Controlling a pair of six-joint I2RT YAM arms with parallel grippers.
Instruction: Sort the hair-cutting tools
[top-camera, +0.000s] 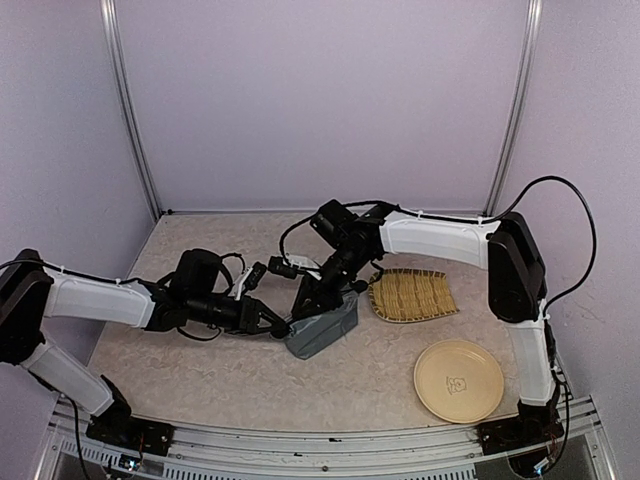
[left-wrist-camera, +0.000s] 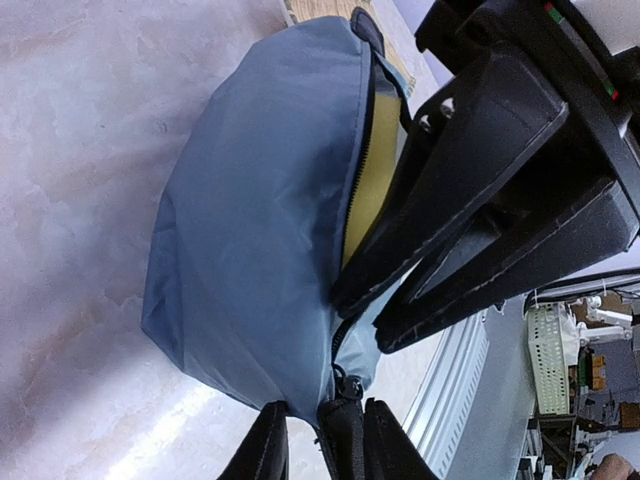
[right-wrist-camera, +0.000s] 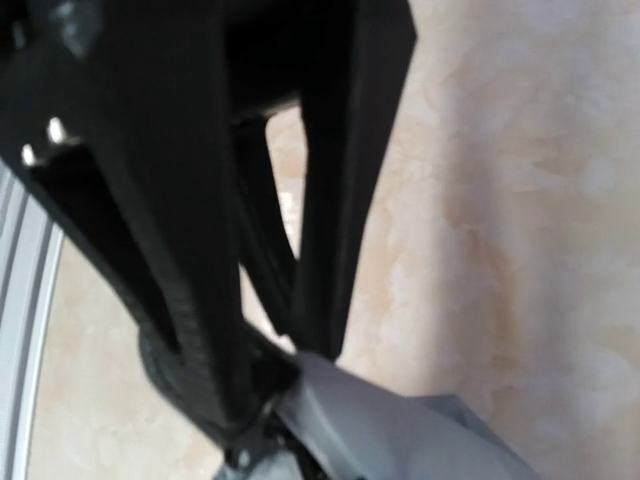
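A grey zippered pouch (top-camera: 325, 335) sits mid-table, its unzipped opening showing a yellow object inside in the left wrist view. My left gripper (top-camera: 282, 328) is at the pouch's near-left end; in the left wrist view its fingertips (left-wrist-camera: 270, 430) flank the dark tab at the zipper's end, and whether they grip it is unclear. My right gripper (top-camera: 305, 305) is over the pouch, its fingers low beside the zipper and part open; the right wrist view shows them against the grey fabric (right-wrist-camera: 400, 430).
A woven tray (top-camera: 412, 295) lies right of the pouch, and a round beige plate (top-camera: 459, 390) is at the front right. The left and back of the table are clear.
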